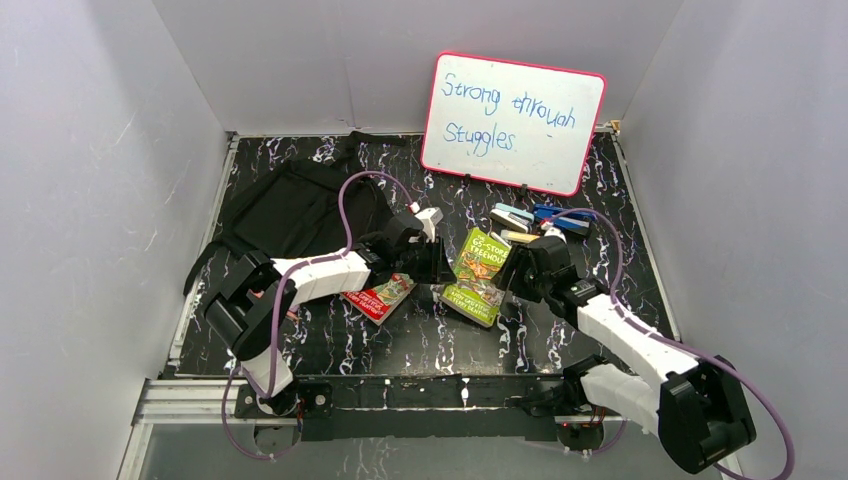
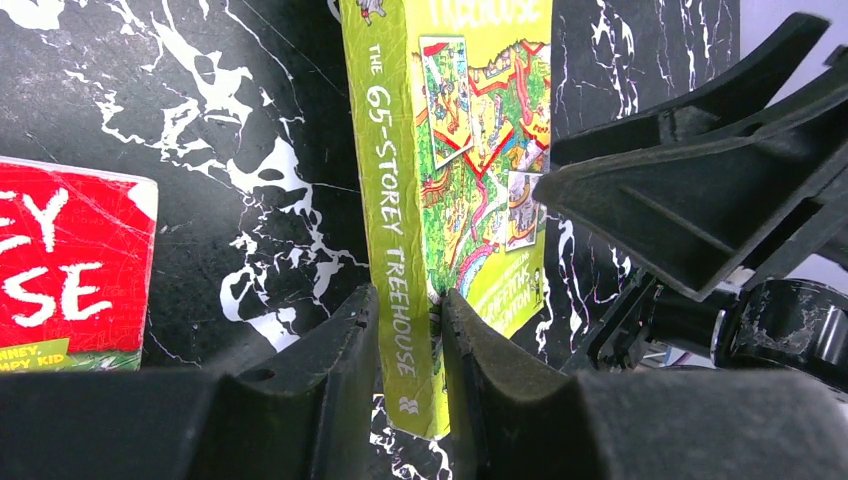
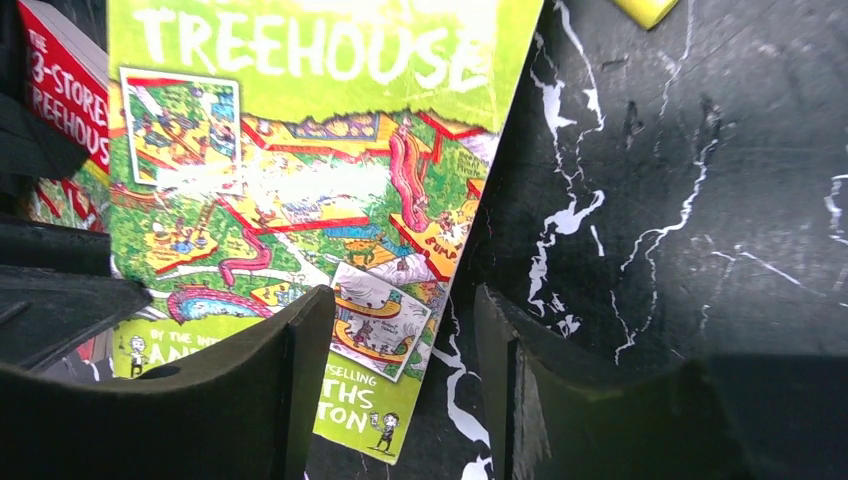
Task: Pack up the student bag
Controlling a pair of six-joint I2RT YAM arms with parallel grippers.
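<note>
The green 65-Storey Treehouse book (image 1: 474,275) lies at a slant near the table's middle, between both grippers. In the left wrist view its spine (image 2: 385,190) runs down between the fingers of my left gripper; whether they grip it cannot be told. My right gripper stands part open at the book's right edge, one finger over the cover (image 3: 300,200), the other over bare table. A red book (image 1: 380,298) lies to the left, partly under the left arm. The black bag (image 1: 300,210) lies flat at the back left.
A blue stapler-like object (image 1: 565,218), a pale blue-and-black item (image 1: 512,217) and a small yellow item (image 1: 518,237) lie behind the right gripper. A whiteboard (image 1: 515,120) leans at the back. Bare table (image 1: 430,350) lies in front.
</note>
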